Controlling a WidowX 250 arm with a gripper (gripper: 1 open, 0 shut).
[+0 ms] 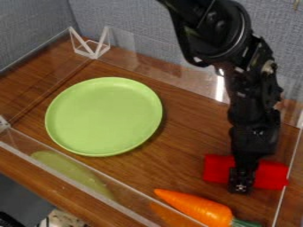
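My black gripper (242,177) reaches down from the top right onto a red block (272,175) lying at the right of the wooden table. Its fingertips are low over the middle of the block and hide part of it; how far apart they stand is hard to see. An orange carrot (192,203) lies in front of the block, apart from the gripper.
A green plate (104,115) sits at the left middle. A clear low wall runs along the table's front and right, with a white bracket (89,44) at the back left. The table behind the plate is clear.
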